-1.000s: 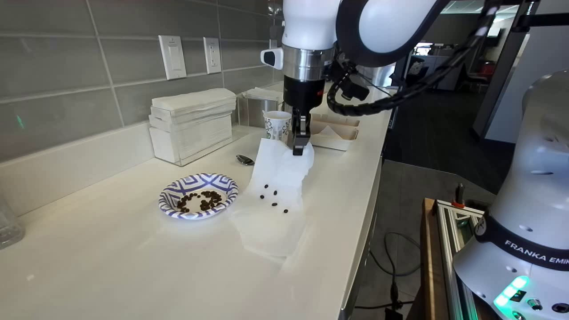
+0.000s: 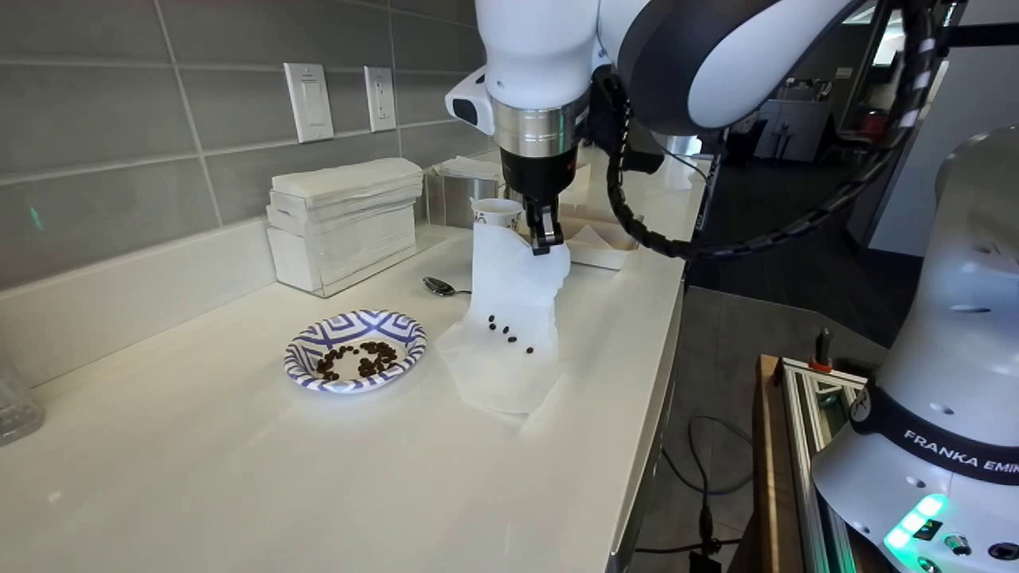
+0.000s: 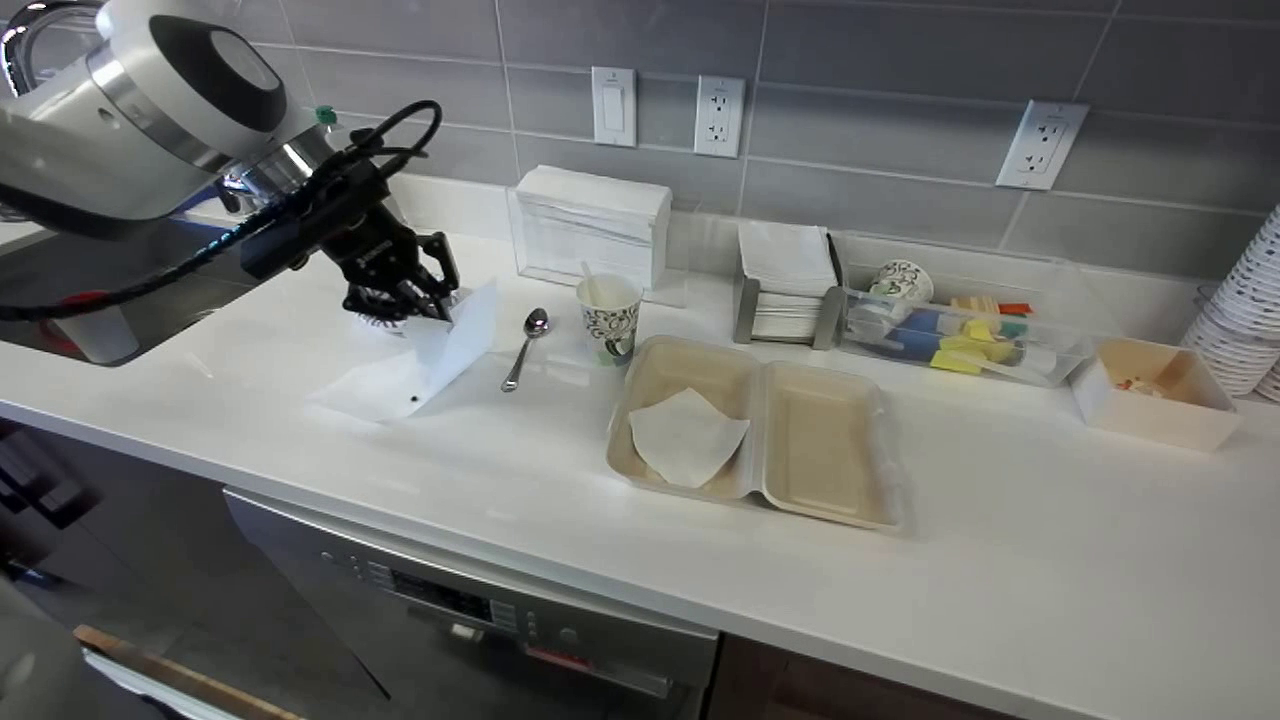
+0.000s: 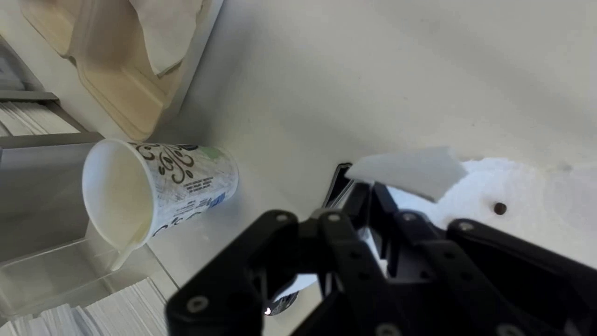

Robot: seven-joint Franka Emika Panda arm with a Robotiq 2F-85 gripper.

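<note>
My gripper [image 2: 541, 244] is shut on the upper edge of a white paper sheet [image 2: 516, 282]. The sheet hangs steeply from the fingers, and its lower end lies flat on the counter. Several dark beans [image 2: 512, 339] rest on its lower slope; one bean [image 4: 499, 208] shows in the wrist view. Beside the paper, on the counter, a blue-and-white patterned bowl [image 2: 303, 368] holds many more dark beans [image 2: 377, 358]. In exterior view 2 the gripper [image 3: 449, 317] and raised paper [image 3: 462, 342] hide most of the bowl.
A spoon [image 3: 524, 350] lies near the paper, with a patterned paper cup [image 3: 609, 322] behind it. An open takeout box [image 3: 828, 444] holds a paper piece [image 3: 689, 437]. Napkin stacks [image 3: 591, 228] line the wall. The front of the counter is clear.
My gripper has risen and tilted, pulling the paper's held edge higher. The sheet stands steeper, and its lower end has shifted right and away from the bowl. The beans on it moved along too.
</note>
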